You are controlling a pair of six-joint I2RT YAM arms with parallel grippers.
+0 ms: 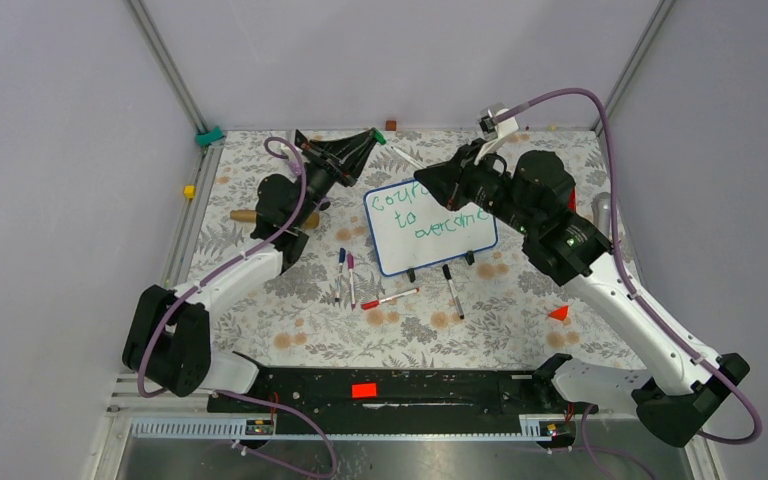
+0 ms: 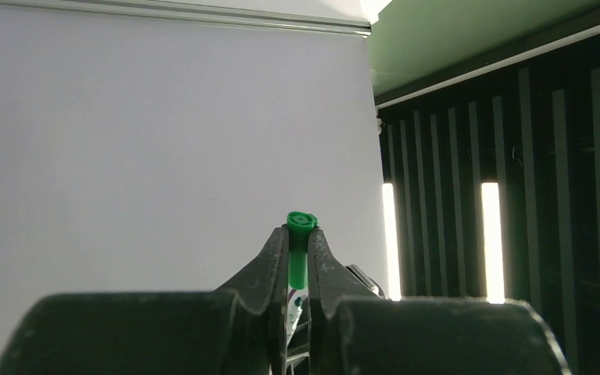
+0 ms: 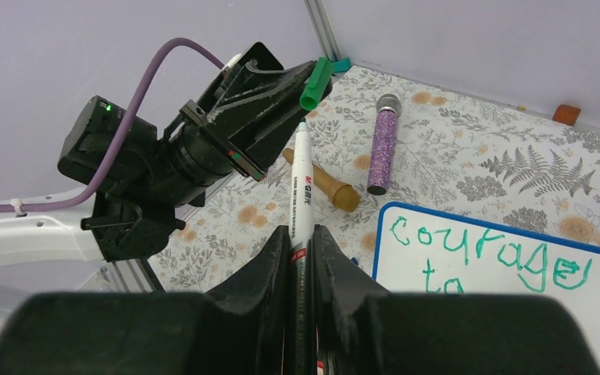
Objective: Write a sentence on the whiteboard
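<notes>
A whiteboard point(image 1: 430, 240) with green handwriting, "courage", "to" and a partly hidden word, lies on the floral table. My left gripper is raised at the board's upper left, shut on a green marker cap point(image 2: 300, 226). Facing it, my right gripper is shut on a white marker point(image 3: 301, 187), whose tip points up toward the cap. In the right wrist view the tip is just below the cap; whether they touch is unclear.
Several loose markers point(image 1: 390, 298) lie in front of the board. A purple microphone point(image 3: 383, 148), a wooden object point(image 3: 332, 187) and a small brown block point(image 3: 566, 115) are behind and left. The front right of the table is mostly clear.
</notes>
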